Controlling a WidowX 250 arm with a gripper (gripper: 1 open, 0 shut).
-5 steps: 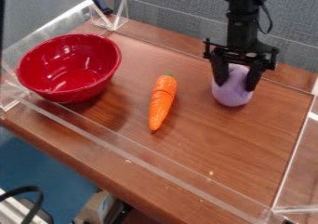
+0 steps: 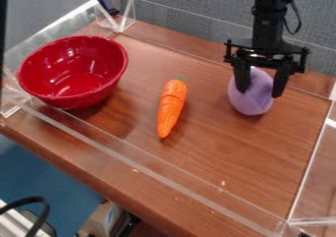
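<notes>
My black gripper [image 2: 260, 78] hangs from the top right, its fingers straddling a purple eggplant-like toy [image 2: 251, 97] on the wooden table. Whether the fingers grip it or merely surround it is unclear. An orange toy carrot [image 2: 171, 108] lies near the middle, and a red bowl [image 2: 75, 71] sits at the left.
Clear walls [image 2: 308, 221] edge the wooden table [image 2: 210, 172]. The front and right parts of the tabletop are bare. A grey wall stands behind.
The gripper has shifted slightly right, and the purple toy has moved a little right and down with it. The carrot and bowl are unmoved.
</notes>
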